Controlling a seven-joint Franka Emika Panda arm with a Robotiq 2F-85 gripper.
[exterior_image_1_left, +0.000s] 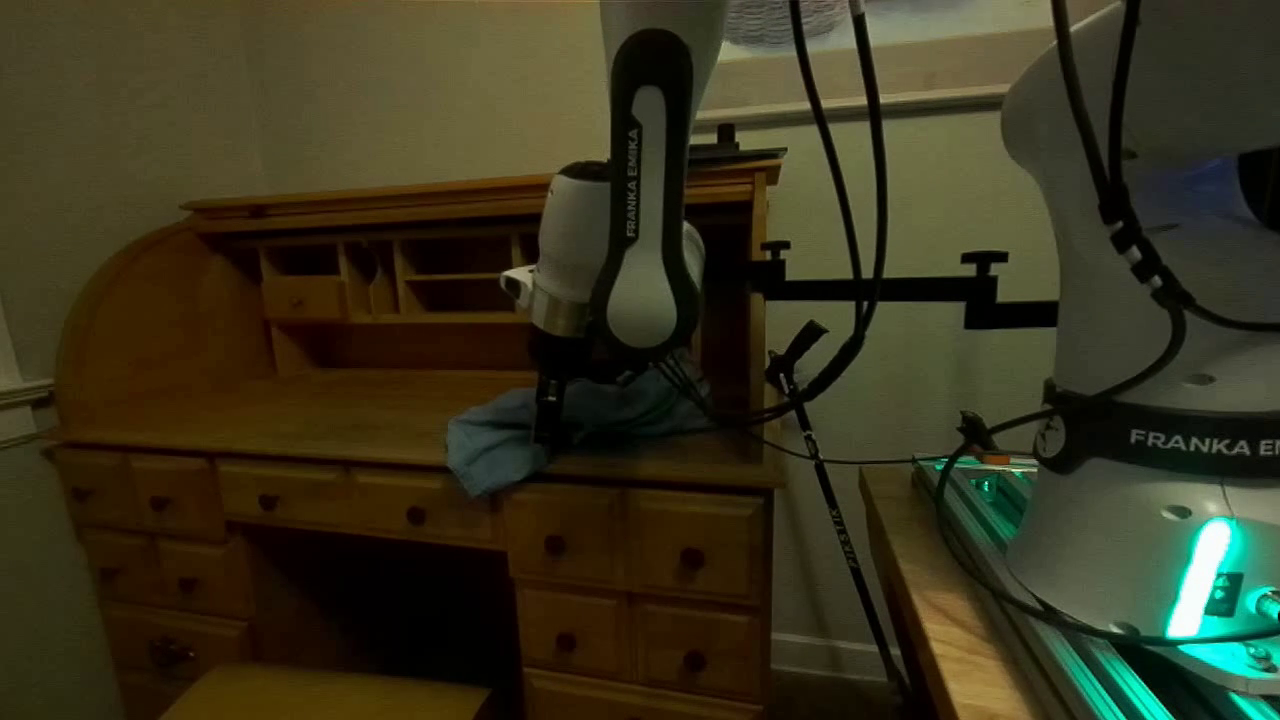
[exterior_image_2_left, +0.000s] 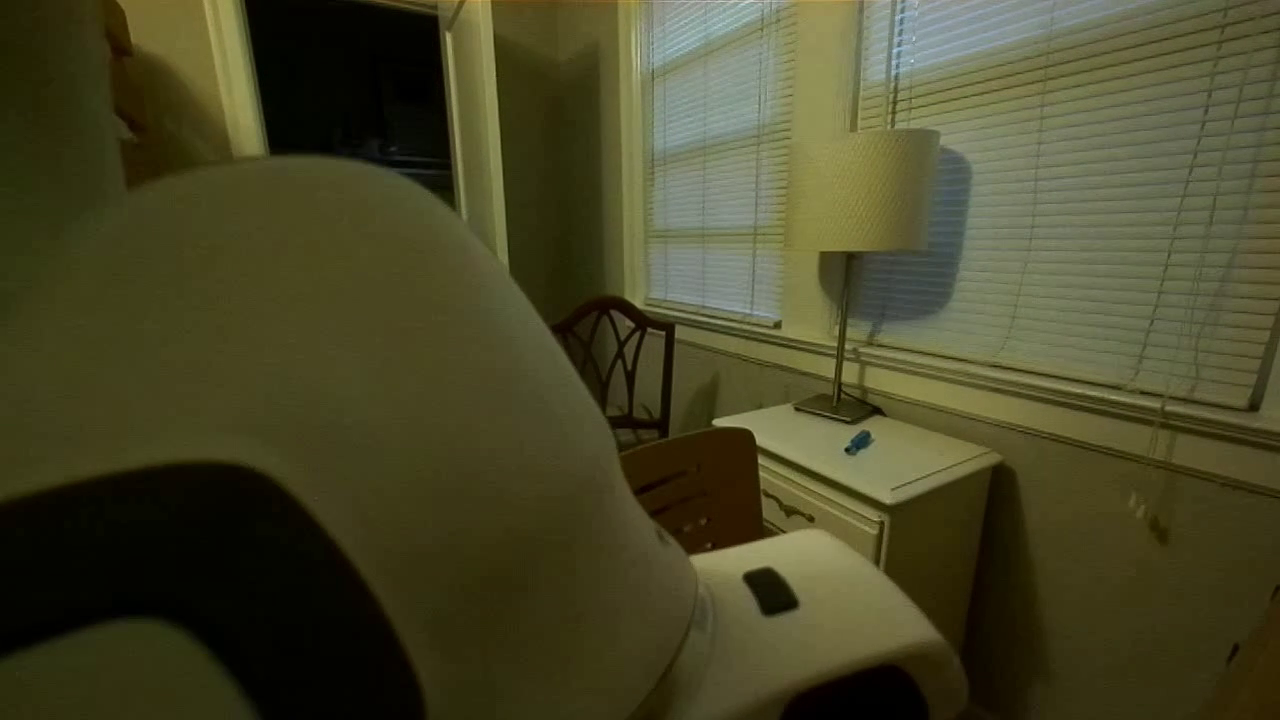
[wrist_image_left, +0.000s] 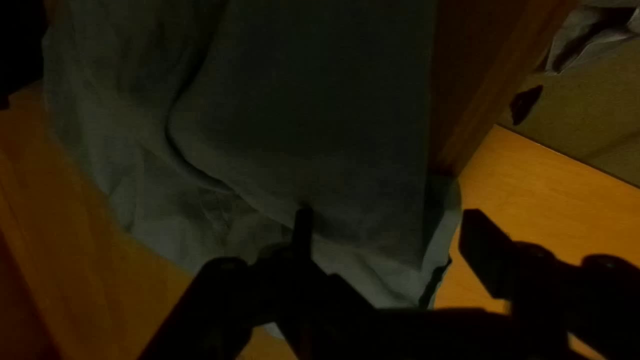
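Note:
A rumpled blue-grey cloth (exterior_image_1_left: 492, 442) lies on the right part of the wooden desk's top, one end drooping over the front edge. My gripper (exterior_image_1_left: 548, 442) points down at the cloth, its fingertips low against it. In the dim wrist view the cloth (wrist_image_left: 336, 132) fills the middle, and my gripper has its two dark fingers well apart. The left finger (wrist_image_left: 303, 231) is over the cloth; the right finger (wrist_image_left: 480, 246) is just past the cloth's edge, above bare wood. Whether cloth is pinched anywhere does not show; the fingers stand part open.
The roll-top desk (exterior_image_1_left: 300, 408) has bare top to the left of the cloth and cubbyholes behind. A black clamp bar (exterior_image_1_left: 888, 289) and a reacher-grabber stick (exterior_image_1_left: 840, 528) stand right of it. A lamp (exterior_image_2_left: 870, 192) is on a white cabinet.

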